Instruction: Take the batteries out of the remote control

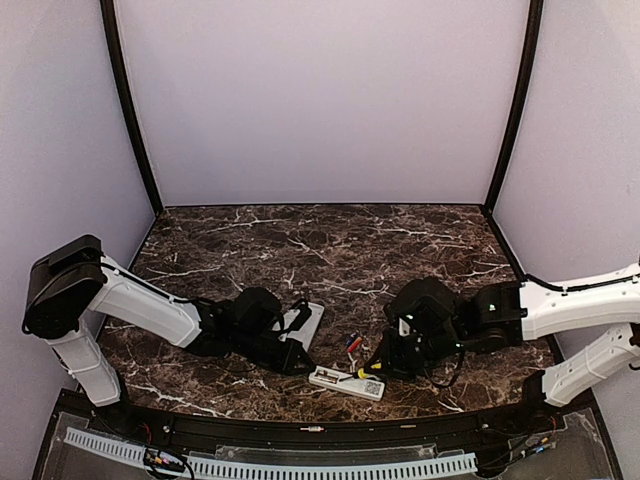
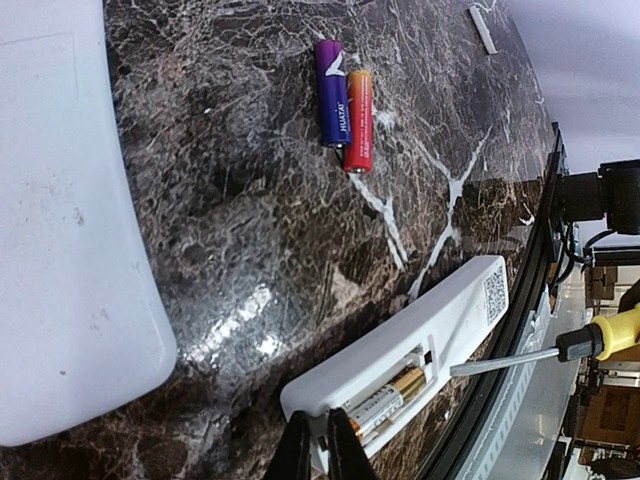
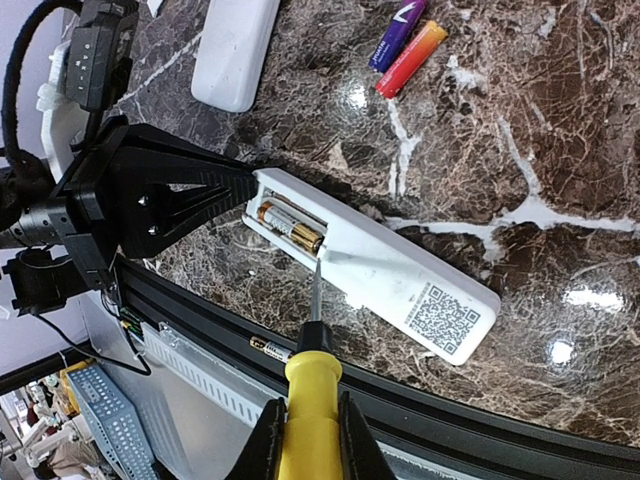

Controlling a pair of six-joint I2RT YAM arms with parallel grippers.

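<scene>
A white remote control (image 1: 345, 382) lies near the table's front edge, its battery compartment uncovered. One white-and-gold battery (image 3: 291, 226) sits inside it. At the compartment end, my left gripper is shut with its tips against the remote; nothing clear shows between them. My right gripper is shut on the yellow handle of a screwdriver (image 3: 313, 375). In the right wrist view, the screwdriver's metal tip is at the compartment's inner edge, close to the battery's gold end; whether they touch I cannot tell.
A purple battery (image 2: 333, 95) and an orange battery (image 2: 359, 120) lie side by side behind the remote. Another battery (image 3: 270, 348) lies by the front rail. To the left is a larger white object (image 2: 75, 230). The back of the table is free.
</scene>
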